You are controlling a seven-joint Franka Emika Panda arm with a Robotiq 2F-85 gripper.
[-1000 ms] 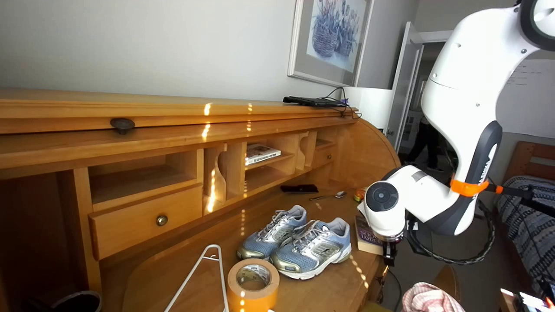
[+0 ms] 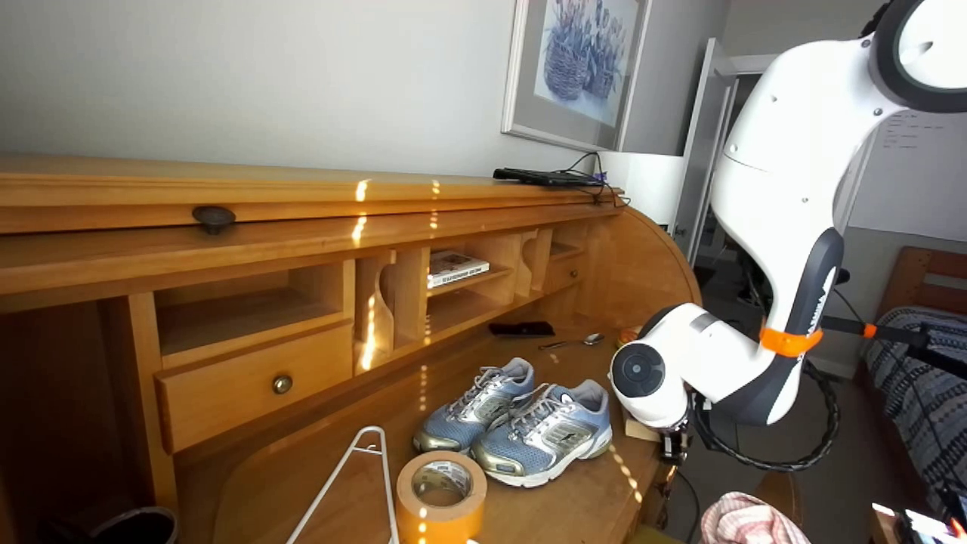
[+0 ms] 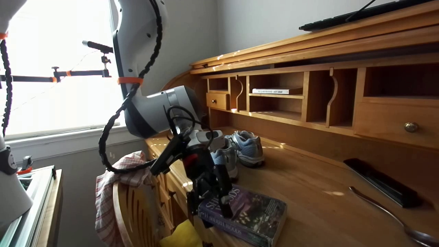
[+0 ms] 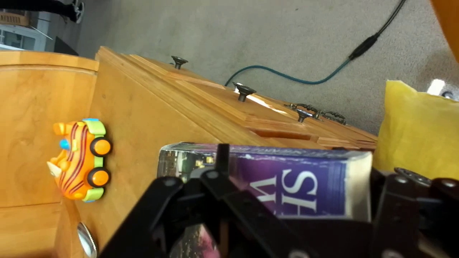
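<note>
A thick purple paperback book [image 3: 247, 212] lies flat on the desk close to its front edge, its spine toward that edge. My gripper [image 3: 210, 206] is at the end of the book nearer the shoes. In the wrist view, my gripper is open: one finger [image 4: 222, 159] is over the purple cover, and the other is beside the page edge. A wide gap shows between them. Whether either finger touches the book [image 4: 279, 185] I cannot tell. The arm hides most of the book in exterior view 1.
Running shoes [image 2: 544, 435] stand close by on the desk, with an orange tape roll [image 2: 441, 508] and a white hanger [image 2: 385, 480] beyond. A toy car [image 4: 81, 161], a spoon [image 3: 387, 210] and a black case [image 3: 382, 181] lie farther along. A chair [image 3: 135, 210] stands by the front edge.
In exterior view 1, the arm and gripper have shifted left and slightly lower, toward the shoes. The arm now covers most of the book. A person's legs no longer show in the doorway.
</note>
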